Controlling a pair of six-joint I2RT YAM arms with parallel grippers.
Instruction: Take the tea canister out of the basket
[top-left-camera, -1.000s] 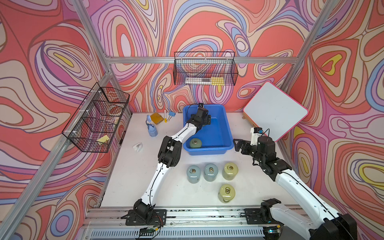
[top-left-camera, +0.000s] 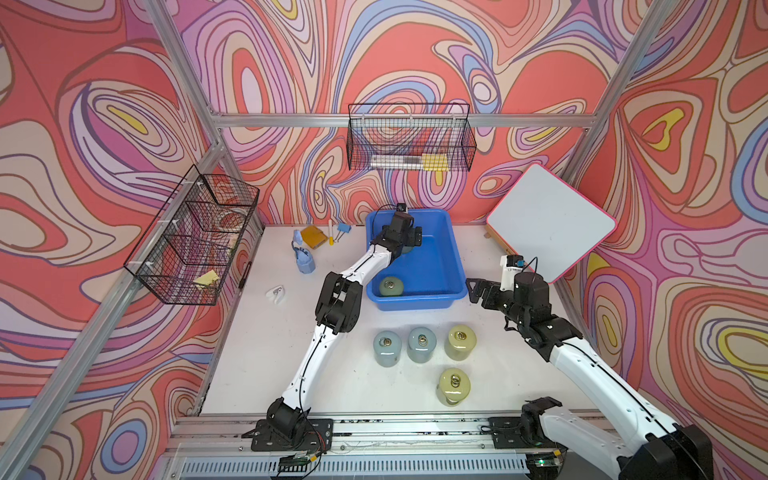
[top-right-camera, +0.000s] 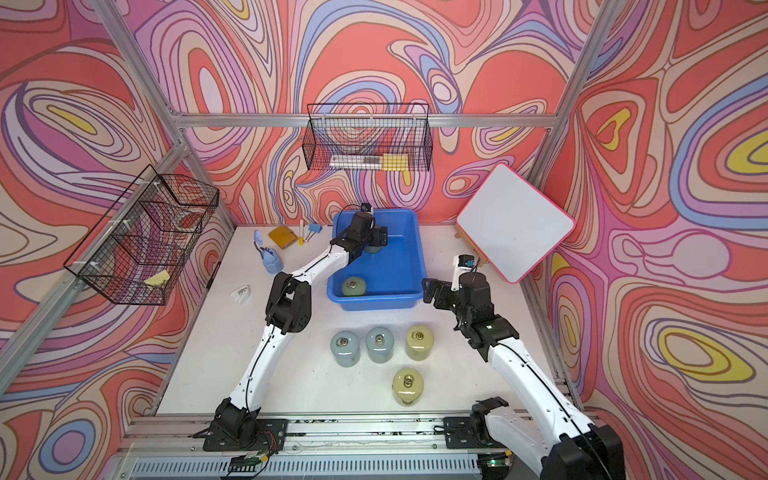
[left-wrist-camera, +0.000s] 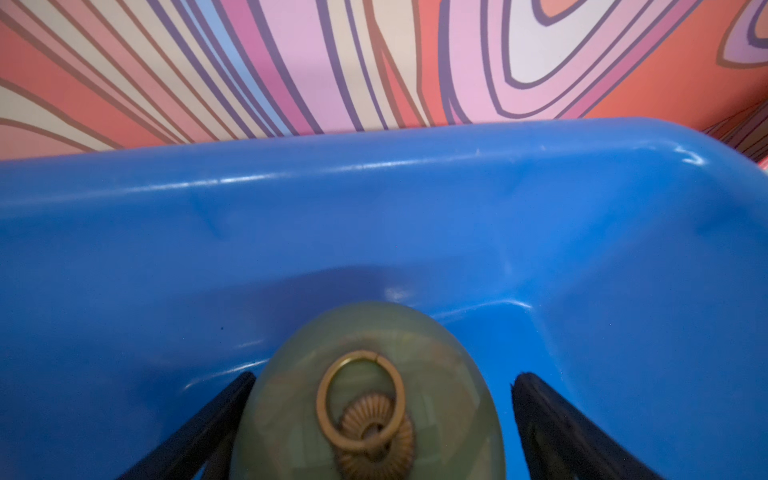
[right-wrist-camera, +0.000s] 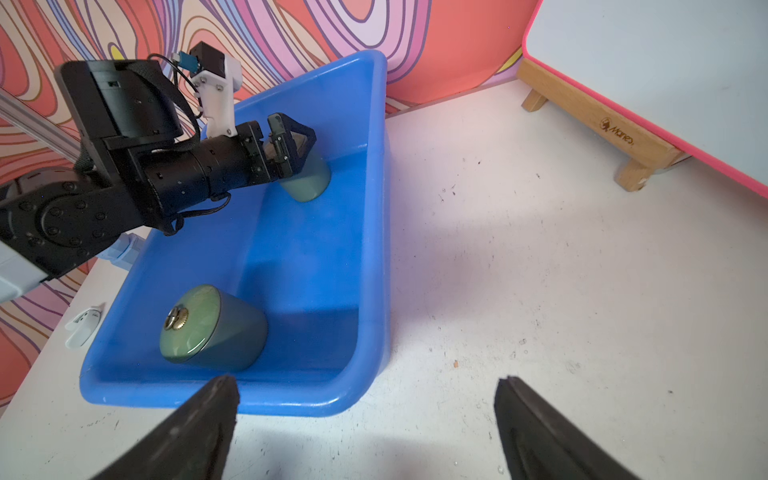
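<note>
A grey-green domed canister (left-wrist-camera: 372, 344) with a brass ring on its lid stands in the far part of the blue basket (left-wrist-camera: 320, 208). My left gripper is open around it in the left wrist view: the left finger lies close against the dome's edge, while a gap shows before the right finger (left-wrist-camera: 552, 432). From the right wrist view, the lower part of this canister rests inside the basket, its top hidden behind the left gripper. A second green canister (right-wrist-camera: 216, 328) stands upright in the basket's near left corner. My right gripper is open and empty, beside the basket's right side.
In front of the basket stand two blue-grey canisters (top-left-camera: 387, 349) and two yellow-green ones (top-left-camera: 453, 386). A whiteboard (top-left-camera: 552, 224) leans at the back right. A blue spray bottle (top-left-camera: 303, 256) stands left of the basket. Free table lies at the front left.
My left gripper has shifted slightly toward the back over the last second. The right arm and the canisters in front are unmoved.
</note>
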